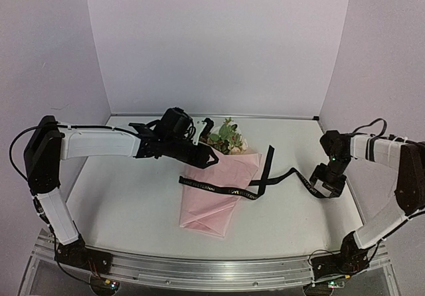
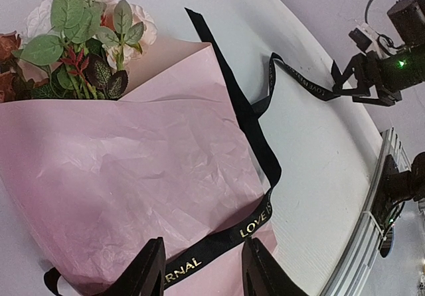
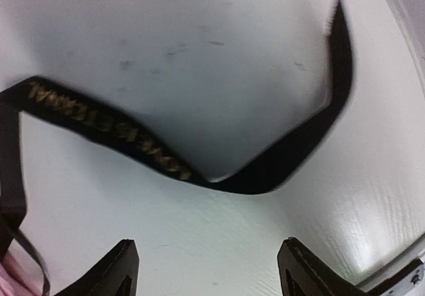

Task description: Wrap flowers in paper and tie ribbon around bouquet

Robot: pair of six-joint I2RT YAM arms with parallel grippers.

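The bouquet lies on the table, its flowers (image 1: 227,137) at the back and its pink wrapping paper (image 1: 209,218) toward the front. A black lettered ribbon (image 2: 255,145) crosses the paper; one strip of it runs up past the paper's right edge and another trails right across the table. Over the bouquet, my left gripper stands open above the ribbon, with nothing held. My right gripper is open too, over the ribbon's right end (image 3: 259,178), which lies ahead of its fingers (image 3: 119,269), apart from them. In the top view the right gripper hides the tip of that end.
Bare white table (image 1: 292,229) shows in front and to the right of the bouquet. The right wall (image 1: 378,110) stands close to the right arm. A metal rail (image 1: 212,279) borders the front edge.
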